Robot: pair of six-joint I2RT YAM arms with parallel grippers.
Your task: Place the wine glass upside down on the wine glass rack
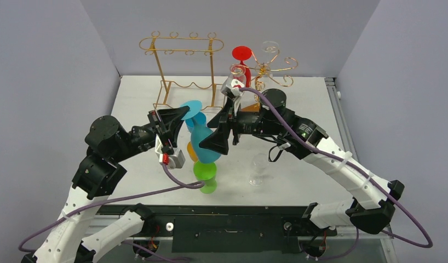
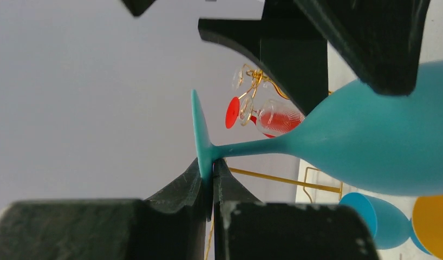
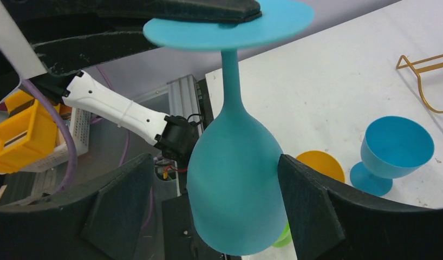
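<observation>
A blue wine glass (image 1: 202,142) hangs upside down above the table, its foot up and its bowl pointing down. My left gripper (image 1: 184,111) is shut on the thin edge of the foot (image 2: 200,135), seen close in the left wrist view. Around the bowl (image 3: 235,184) my right gripper stands open, one finger to each side; its right finger overlaps the bowl's edge, and contact cannot be told. At the back left stands a gold rack (image 1: 181,38) with a row of curled hooks, empty. A second gold rack (image 1: 264,69) with curled arms stands at the back right, holding a red glass (image 1: 242,53) and clear glasses.
A blue cup (image 3: 398,142), an orange cup (image 3: 322,162) and a green goblet (image 1: 205,171) stand below the held glass. A clear glass (image 1: 257,170) is on the table's front right. Bare table (image 1: 309,142) lies at the right.
</observation>
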